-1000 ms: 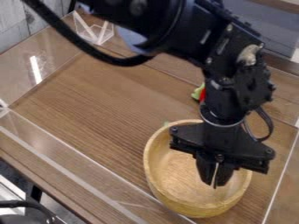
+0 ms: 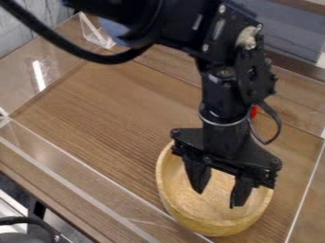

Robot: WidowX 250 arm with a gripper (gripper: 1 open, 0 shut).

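Observation:
My gripper [image 2: 219,188] hangs over a round cream bowl [image 2: 195,211] at the lower right of the camera view, its two dark fingers apart, with bare bowl showing between them. The gripper body covers the back of the bowl. A small red object [image 2: 253,112] shows partly from behind the wrist.
A bare wooden tabletop [image 2: 95,119] fills the middle and left. A clear acrylic stand stands at the far upper left, partly behind the arm. A raised grey edge runs along the back right, and clear panels border the left and front.
The gripper has shifted slightly left and up, and its fingers show farther apart than a second ago. The red object is now more hidden by the arm.

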